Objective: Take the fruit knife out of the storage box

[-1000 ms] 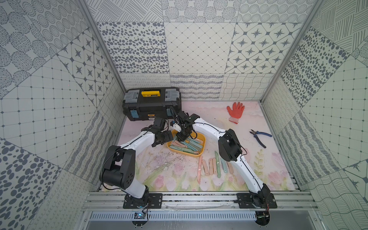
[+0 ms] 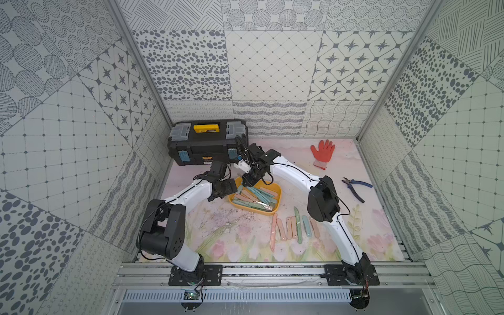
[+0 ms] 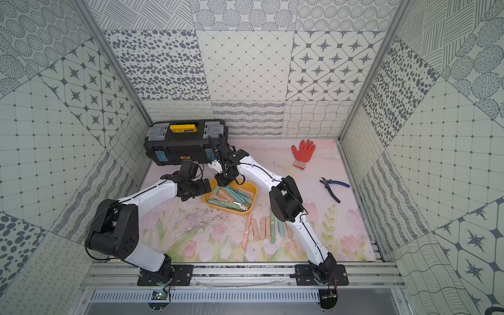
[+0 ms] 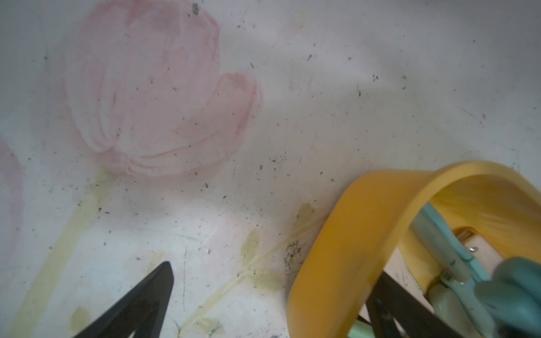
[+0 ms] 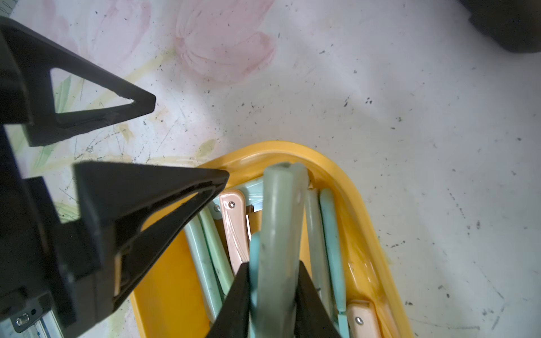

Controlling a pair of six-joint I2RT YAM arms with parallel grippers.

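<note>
The yellow storage box point(image 2: 276, 199) holds several teal and pink folding knives, also seen in the right wrist view point(image 5: 366, 219). My right gripper point(image 2: 246, 181) is over the box; a pale green knife point(image 5: 276, 236) rises close to the camera between its dark fingertips, slightly raised from the others. My left gripper hangs open at the box's left edge, nothing held.
A black toolbox point(image 2: 207, 144) stands at the back left. A red glove point(image 2: 323, 153) and pliers point(image 2: 356, 188) lie at the right. Several loose knives point(image 2: 294, 228) lie in a row in front of the box.
My right gripper has risen and shifted slightly, and the teal knives beneath it have moved. The left arm has not visibly moved.
</note>
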